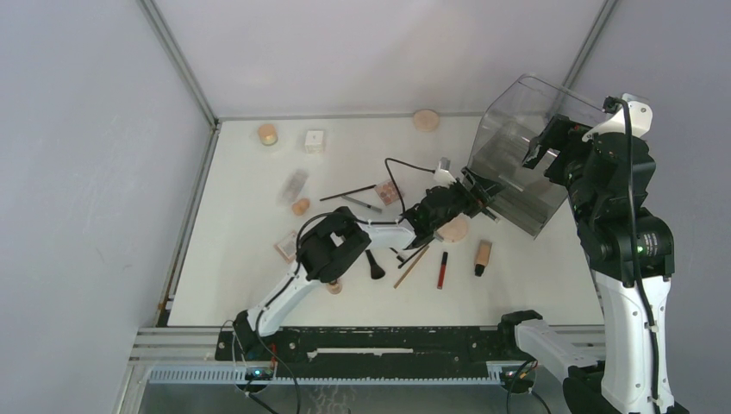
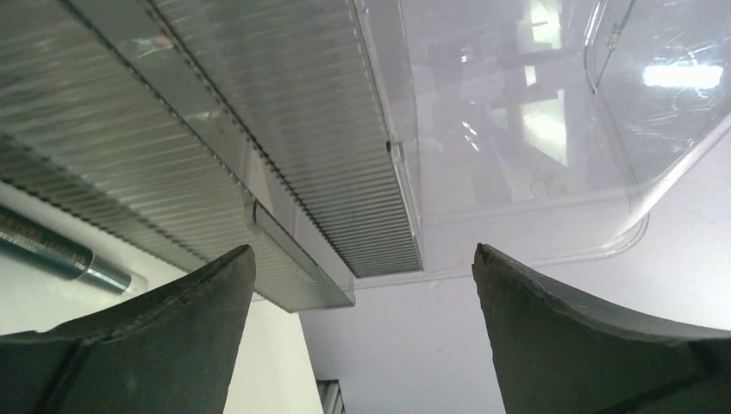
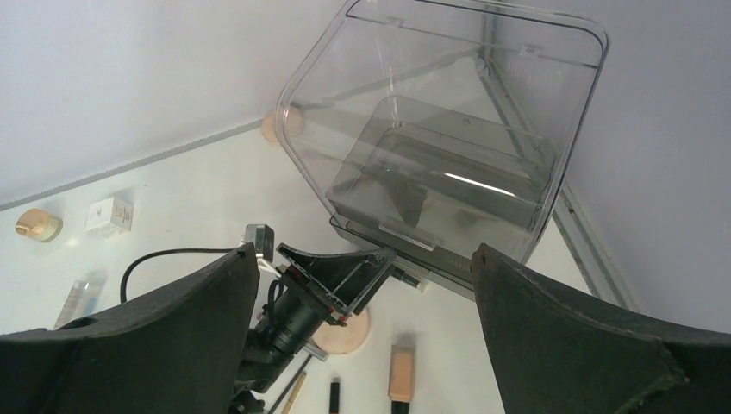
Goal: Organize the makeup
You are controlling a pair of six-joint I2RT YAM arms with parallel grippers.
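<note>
A clear acrylic organizer (image 1: 517, 207) stands at the back right of the white board. My left gripper (image 1: 483, 191) is open at its near left edge; the left wrist view shows the organizer's clear lid and ribbed wall beyond the open fingers (image 2: 569, 345), with a dark tube (image 2: 52, 250) beside it. My right gripper (image 1: 543, 147) is open above the organizer. Loose makeup lies on the board: foundation (image 1: 483, 257), red lipstick (image 1: 442, 272), powder compact (image 3: 343, 336), brush (image 1: 376, 267), palette (image 1: 387, 193), pencils (image 1: 345, 192), white box (image 1: 315, 141).
A small jar (image 1: 267, 134) and a pink disc (image 1: 425, 121) are at the back. The board's left part (image 1: 224, 224) and front right are mostly clear. Walls enclose the board at back and sides.
</note>
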